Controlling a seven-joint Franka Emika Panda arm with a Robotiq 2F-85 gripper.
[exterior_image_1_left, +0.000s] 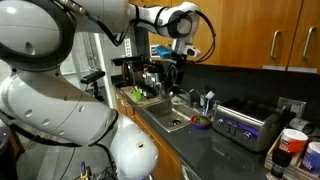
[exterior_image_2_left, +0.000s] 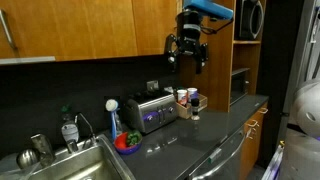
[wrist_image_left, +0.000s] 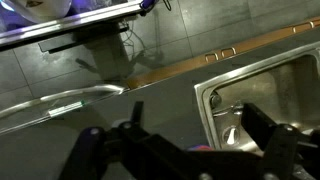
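High above the counter (exterior_image_1_left: 205, 150) hangs my gripper, its fingers (wrist_image_left: 266, 128) spread wide with nothing between them. In exterior view 2 it points down well over the counter, clear of everything there. The wrist view shows a metal sink (wrist_image_left: 207, 88) beyond the fingers on the right. A silver toaster (exterior_image_2_left: 152, 110) stands against the back wall. Beside it is a red and blue bowl with a green vegetable inside. White and red cups (exterior_image_1_left: 291, 141) stand by a wooden rack (exterior_image_2_left: 203, 103), and a small dark-topped cup (exterior_image_2_left: 196, 115) sits in front.
A faucet (exterior_image_2_left: 91, 131) rises behind the sink, with a bottle (exterior_image_2_left: 70, 131) beside it. Wooden cabinets (exterior_image_1_left: 235, 35) overhang the back of the counter. The counter's front stretch is bare. Below its edge, the wrist view shows tiled floor (wrist_image_left: 170, 45).
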